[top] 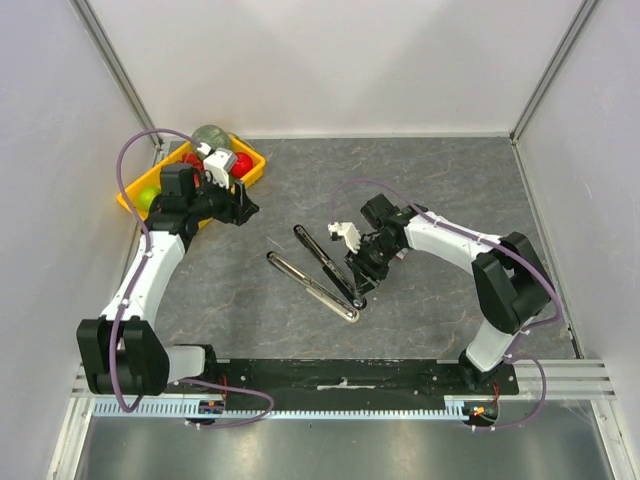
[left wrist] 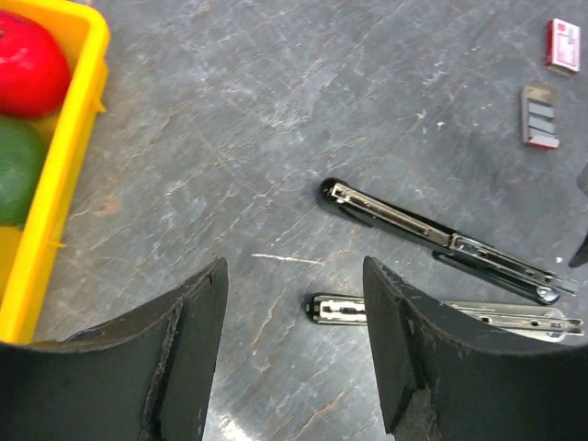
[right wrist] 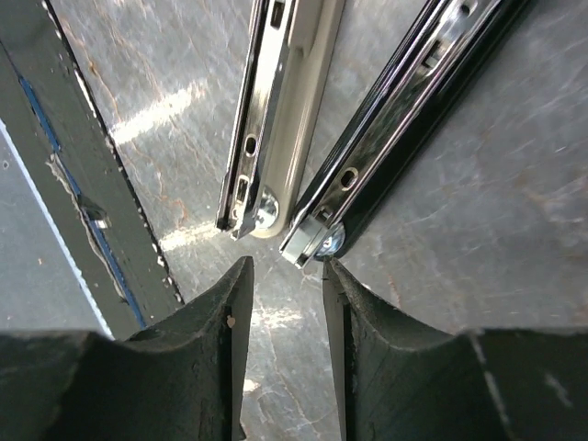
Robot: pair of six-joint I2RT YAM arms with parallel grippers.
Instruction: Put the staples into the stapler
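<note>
The black stapler point(top: 318, 252) lies slantwise on the grey table, its metal rail showing along the top. Beside it lies a beige stapler point(top: 300, 281). My right gripper point(top: 364, 284) is over the near end of the black one; in the right wrist view its fingers point(right wrist: 241, 299) are apart with nothing between them, just short of the metal tip. A grey staple box point(left wrist: 539, 119) and a small red-and-white box point(left wrist: 563, 44) sit at the far right of the left wrist view. My left gripper is open and empty, above bare table left of the staplers.
A thin pale strip point(left wrist: 287, 258) lies on the table near the beige stapler. The yellow bin point(top: 249, 163) of fruit stands at the back left, beside the left arm. The back middle of the table point(top: 350, 170) is clear.
</note>
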